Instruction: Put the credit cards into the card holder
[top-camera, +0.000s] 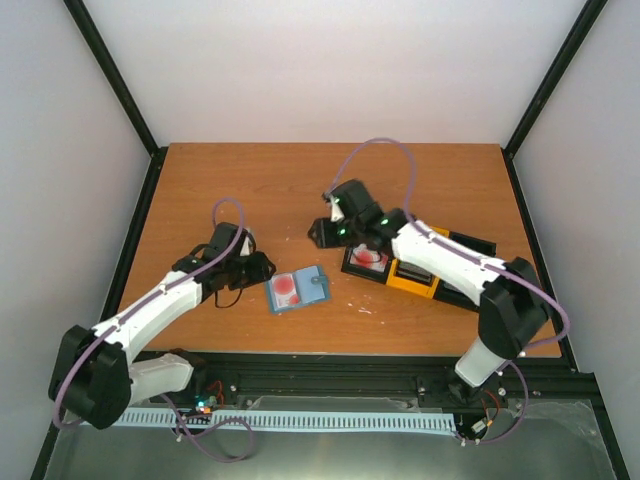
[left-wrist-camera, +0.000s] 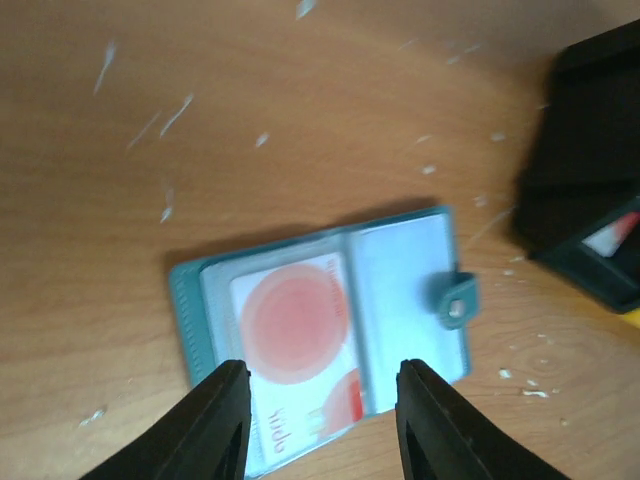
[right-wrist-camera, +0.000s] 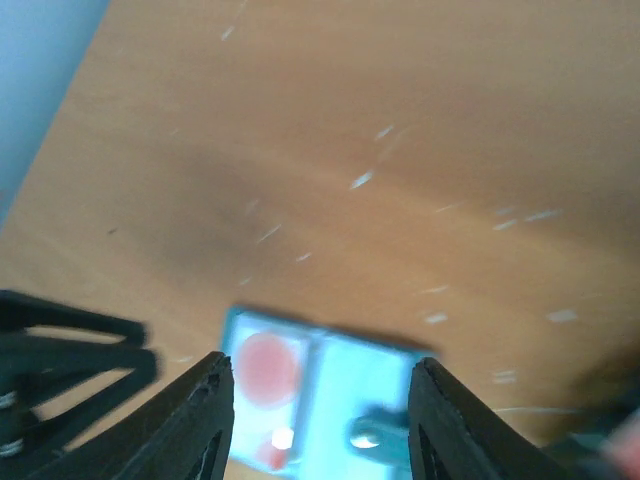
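Observation:
The blue card holder (top-camera: 313, 284) lies open and flat on the table, with a clear sleeve on its left half and a snap tab (left-wrist-camera: 458, 302) on its right edge. A white card with a red circle (left-wrist-camera: 295, 325) sits within that sleeve. My left gripper (top-camera: 268, 266) is at the holder's left side, its two fingers (left-wrist-camera: 215, 418) apart with nothing gripped between them. Up and to the right of the holder, clear of it, hangs my right gripper (top-camera: 318, 234), open and empty. Another red-and-white card (top-camera: 368, 260) shows in a box compartment, partly behind the right arm.
A black and yellow compartment box (top-camera: 413, 280) stands right of the holder, partly covered by the right arm. Light scratches mark the wooden table (top-camera: 230, 170). Its back and left areas are free.

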